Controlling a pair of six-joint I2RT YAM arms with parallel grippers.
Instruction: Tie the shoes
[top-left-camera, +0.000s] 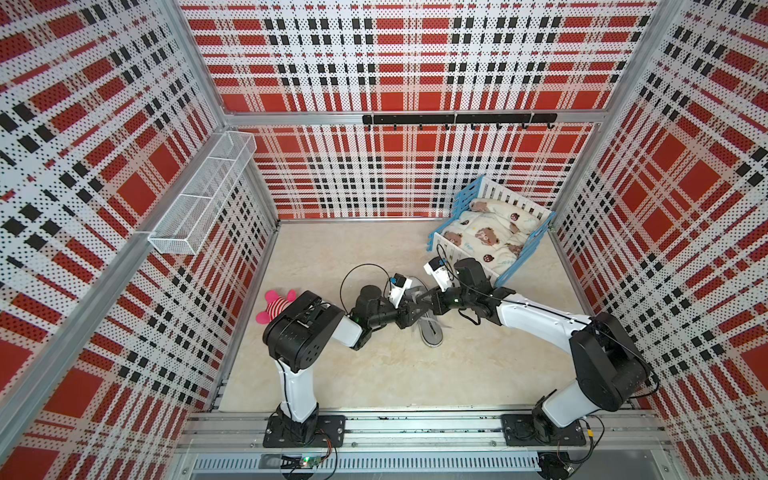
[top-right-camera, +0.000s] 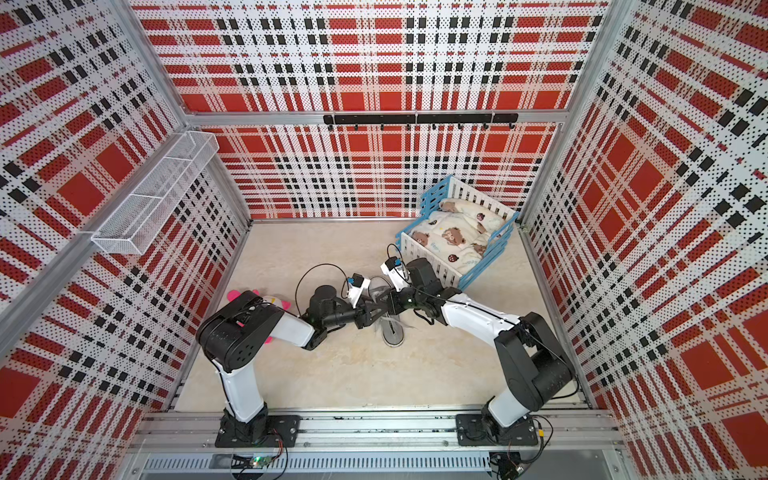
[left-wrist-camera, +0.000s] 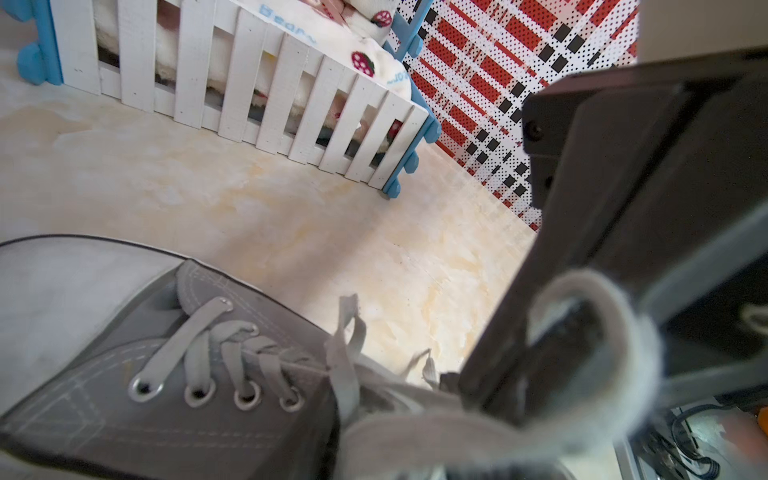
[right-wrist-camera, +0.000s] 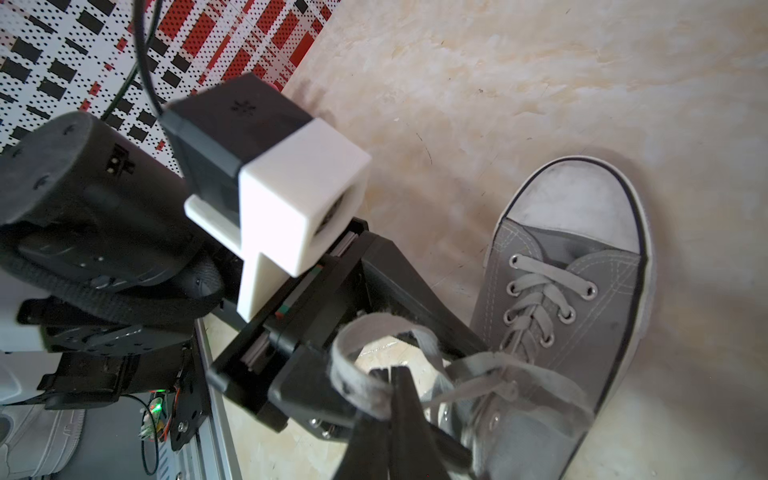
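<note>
A grey canvas sneaker with white toe cap lies on the floor between both grippers, toe toward the back. Its front laces are criss-crossed through the eyelets; loose ends and a loop of lace rise over the ankle end. My right gripper is shut at that loop, with lace at its fingertips. My left gripper stands open beside it from the left, the lace loop lying close over its fingers. Whether the lace is knotted cannot be told.
A blue-and-white crib with a bear-print blanket stands at back right. A pink striped toy lies at the left behind my left arm. A wire basket hangs on the left wall. The front floor is clear.
</note>
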